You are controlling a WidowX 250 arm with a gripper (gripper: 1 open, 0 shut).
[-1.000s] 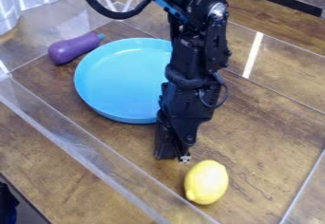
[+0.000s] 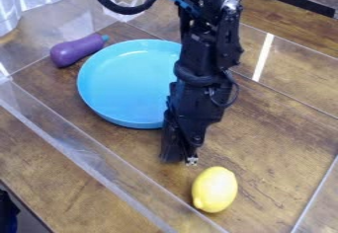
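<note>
My black gripper [image 2: 181, 148] is low on the wooden table, in front of the blue plate [image 2: 122, 86], with its arm rising behind it to the top of the view. The fingers are dark and close together, and I see nothing held between them. A yellow lemon-shaped object [image 2: 214, 189] lies on the table in front of the gripper, a little to the right and apart from it.
A purple eggplant [image 2: 77, 49] lies at the upper left, beside the plate. Clear strips run along the left and right of the table. The wood to the right of the arm [image 2: 271, 118] is bare.
</note>
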